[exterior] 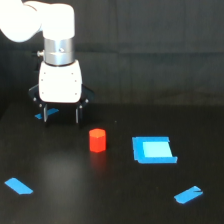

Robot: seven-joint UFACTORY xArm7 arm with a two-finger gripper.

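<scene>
A red hexagonal prism sits on the black table, a little left of the middle of the view. My gripper hangs behind and to the left of the prism, apart from it. Its two dark fingers stand wide of each other, with nothing visible between them. To the right of the prism lies a blue square outline with a pale light-blue centre.
Short blue strips lie at the front left and front right. Another blue strip shows partly behind the gripper. A dark curtain closes off the back. Much of the table is bare.
</scene>
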